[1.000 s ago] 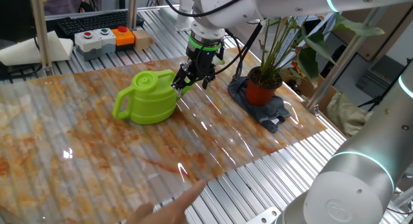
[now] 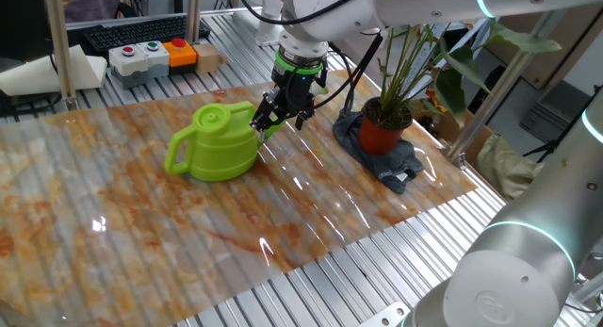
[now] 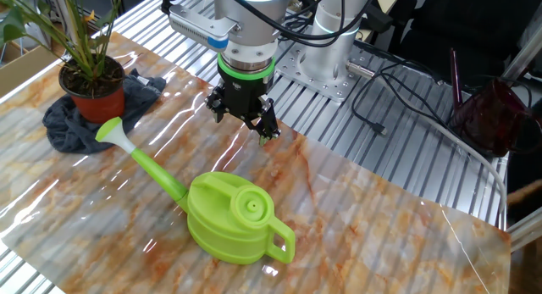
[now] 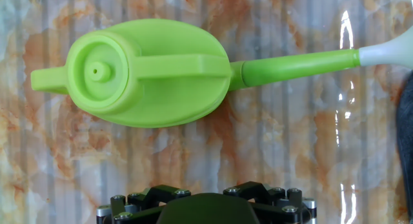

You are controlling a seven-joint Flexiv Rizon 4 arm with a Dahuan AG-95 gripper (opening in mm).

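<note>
A bright green watering can [image 2: 222,146] stands upright on a marbled, glossy sheet [image 2: 104,233]. In the wrist view the can [image 4: 174,98] lies crosswise above the image middle, its top handle running towards the spout [image 4: 300,67] and the pale sprinkler head at the right edge. My gripper [image 3: 243,126] hangs over the sheet on the robot-base side of the can, apart from it. Its black fingers are spread wide, with nothing between them. From exterior view 1, the gripper hides most of the spout.
A potted plant [image 2: 381,131] sits on a dark cloth [image 2: 394,166] near the sprinkler end. Behind the sheet are button boxes [image 2: 138,63] and a keyboard [image 2: 137,31]. Bare sheet lies in front of the can.
A person's pointing hand at the lower edge of exterior view 1 has gone out of view. The arm, the can and the plant have not visibly moved.
</note>
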